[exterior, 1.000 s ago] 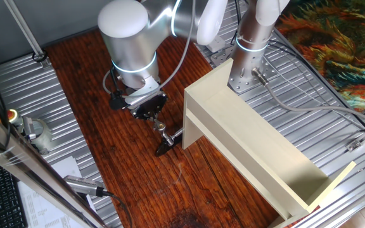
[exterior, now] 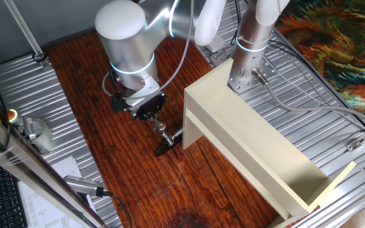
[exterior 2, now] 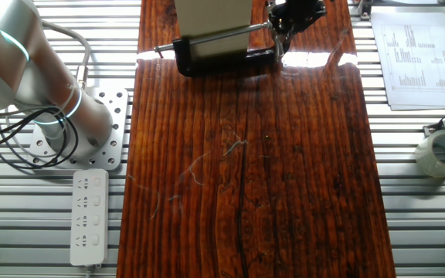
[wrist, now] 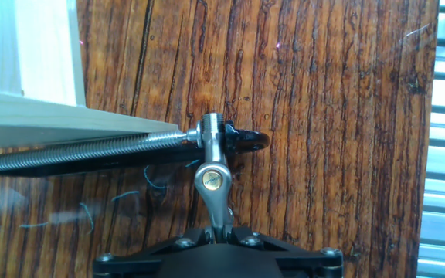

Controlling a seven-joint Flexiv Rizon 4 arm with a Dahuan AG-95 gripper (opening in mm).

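A black clamp [exterior 2: 226, 66] with a threaded silver rod [wrist: 91, 150] lies along the end panel of a pale wooden shelf unit [exterior: 252, 136]. Its silver ratchet handle [wrist: 212, 189] sits at the rod's end and points back toward my gripper. The black fingers close around the tip of this handle in the wrist view; the exact contact is partly hidden. From exterior view 1, the gripper [exterior: 154, 118] hangs low over the wooden board, just left of the panel. Only part of the shelf shows in the wrist view.
The brown wooden board [exterior 2: 238, 177] is clear in front of the clamp. A power strip [exterior 2: 90, 218] lies to one side, with a tape roll [exterior 2: 443, 153] and papers [exterior 2: 416, 58] on the other. Slatted metal [exterior: 75, 104] borders the board.
The upper arm and wrist have shifted very slightly to the left in exterior view 1. The clamp and shelf show no visible movement.
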